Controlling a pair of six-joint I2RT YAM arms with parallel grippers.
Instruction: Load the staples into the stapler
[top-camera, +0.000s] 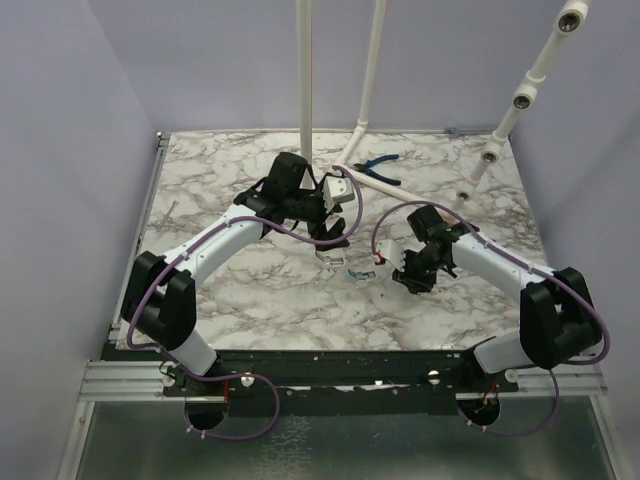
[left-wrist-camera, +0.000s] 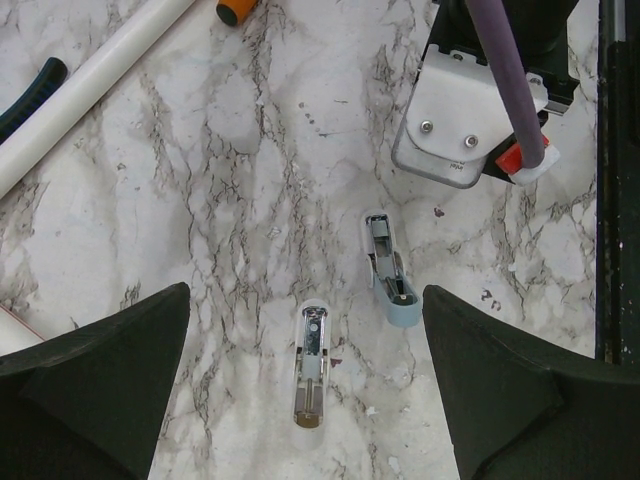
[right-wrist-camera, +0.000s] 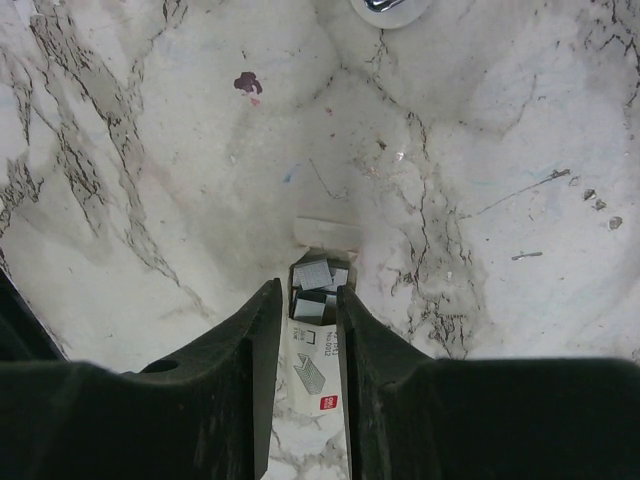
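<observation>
Two small staplers lie on the marble table in the left wrist view: a grey, clear-edged stapler (left-wrist-camera: 310, 365) and one with a light blue end (left-wrist-camera: 392, 270). Above them, my left gripper stands open, its fingers wide apart and holding nothing. In the right wrist view a small white staple box (right-wrist-camera: 316, 370) lies with its flap up, and several grey staple strips (right-wrist-camera: 313, 274) show inside. My right gripper is over the box, its narrow fingertips parted by a gap, with the strips in view between and beyond them. Whether they touch anything cannot be told.
Blue-handled pliers (top-camera: 378, 163) and a white pipe (top-camera: 395, 188) lie toward the back. An orange handle (left-wrist-camera: 235, 10) shows at the top of the left wrist view. A thin metal tool (top-camera: 167, 214) rests far left. The front of the table is clear.
</observation>
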